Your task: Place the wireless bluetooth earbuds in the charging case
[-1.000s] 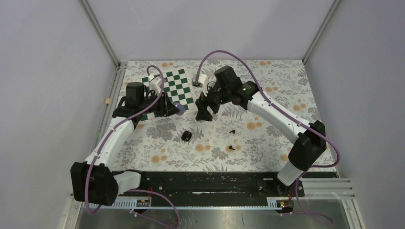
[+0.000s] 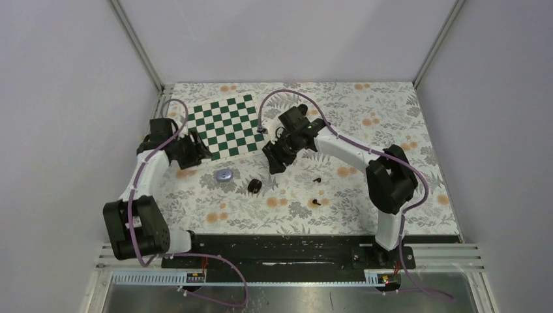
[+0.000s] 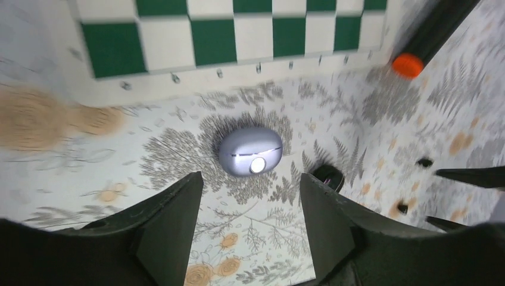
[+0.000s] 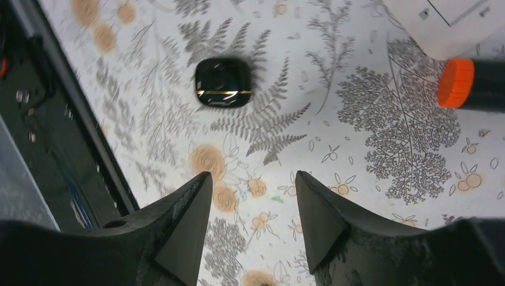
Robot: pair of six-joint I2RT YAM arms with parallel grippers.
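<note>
A lilac-silver charging case (image 2: 224,175) rests on the patterned mat below and right of my left gripper (image 2: 199,150). In the left wrist view the case (image 3: 250,150) lies beyond the open left fingertips (image 3: 249,180). A small glossy black box (image 2: 254,186) lies right of it, also seen as the dark box (image 4: 223,82) in the right wrist view. Two small black pieces, apparently earbuds (image 2: 317,179) (image 2: 315,201), lie farther right. My right gripper hangs over bare mat, part open, nothing between its fingers.
A green-white checkerboard (image 2: 222,124) lies at the back left. A black cylinder with an orange end (image 4: 473,83) lies near the board, partly under the right arm in the top view. The mat's right side is largely clear; its front edge borders a dark rail.
The left gripper lowered the lilac case onto the mat, let it go and drew back to the upper left. The right arm has moved slightly down toward the mat's front.
</note>
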